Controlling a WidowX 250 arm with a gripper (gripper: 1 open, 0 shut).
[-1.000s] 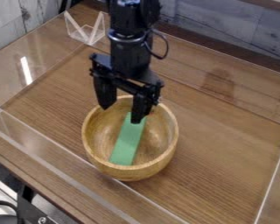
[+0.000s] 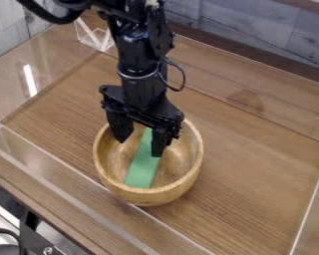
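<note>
A round wooden bowl (image 2: pixel 178 180) sits on the table, holding a long green object (image 2: pixel 141 170) that lies lengthwise in it. My black gripper (image 2: pixel 139 136) is over the back part of the bowl, its fingers spread apart near the upper end of the green object. Whether it touches that object is not clear from this view.
Bare wooden table (image 2: pixel 255 169) is free to the right and at the back left. A grey wall (image 2: pixel 255 35) runs along the back right. Clear plastic bits stand at the top left and left edge, and dark cables lie at the lower left corner.
The gripper has moved toward the viewer and down, further over the bowl and the green object. The bowl and green object look nearly unchanged.
</note>
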